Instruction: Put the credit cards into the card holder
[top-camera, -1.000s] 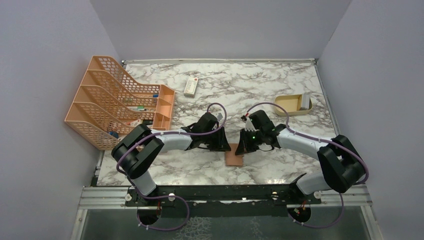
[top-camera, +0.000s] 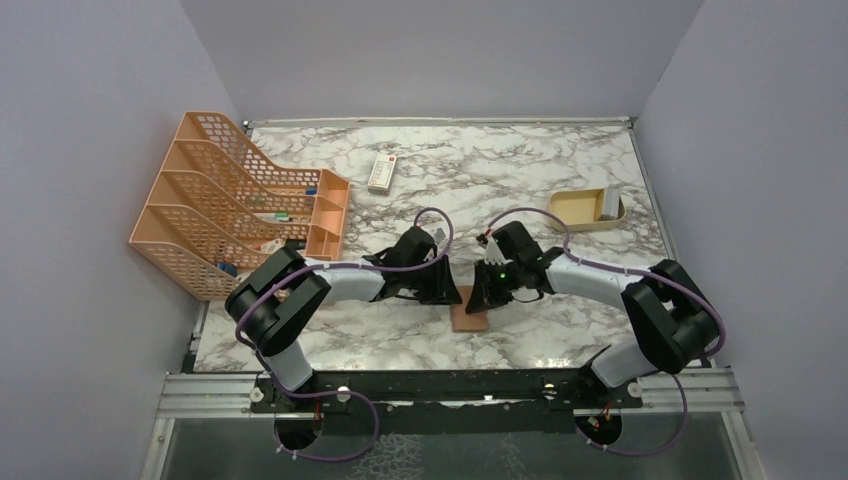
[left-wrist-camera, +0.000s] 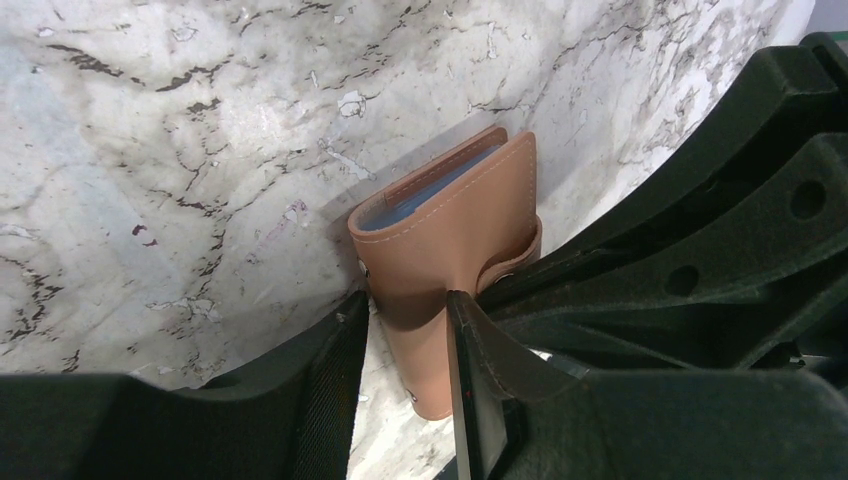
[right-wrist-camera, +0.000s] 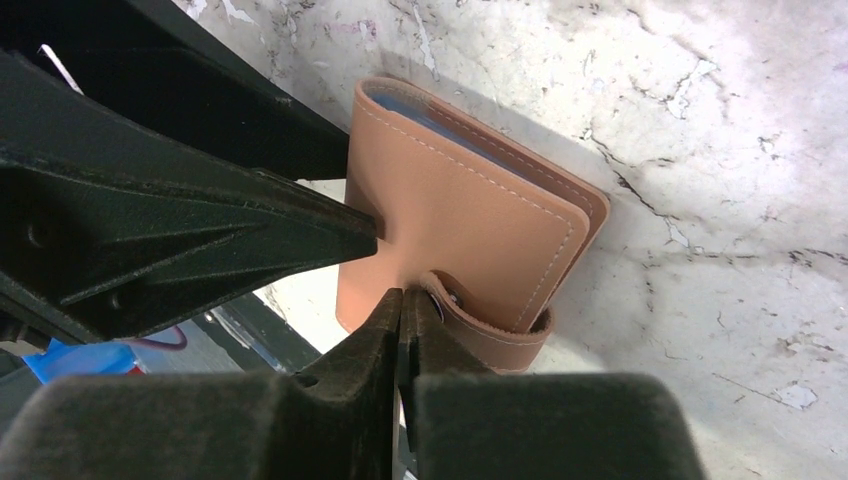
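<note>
The brown leather card holder (top-camera: 469, 318) is near the table's front, between both grippers. In the left wrist view, my left gripper is shut on the folded spine side of the card holder (left-wrist-camera: 440, 235), one finger on each face. Bluish clear sleeves (left-wrist-camera: 425, 200) show inside it. In the right wrist view, my right gripper is at the holder's strap (right-wrist-camera: 490, 338), fingertips close together by the strap's loose end and its metal snap. Whether leather lies between them is hidden. No loose credit card can be made out.
An orange slatted organizer (top-camera: 330, 215) with small items stands at the left. Behind the arms lies a white box (top-camera: 382, 172). A yellow tray (top-camera: 575, 208) holding a grey object (top-camera: 609, 204) sits at the right. The back middle is otherwise clear.
My right gripper has shifted slightly left and toward the front of the table at the card holder. The left arm and the card holder have hardly moved.
</note>
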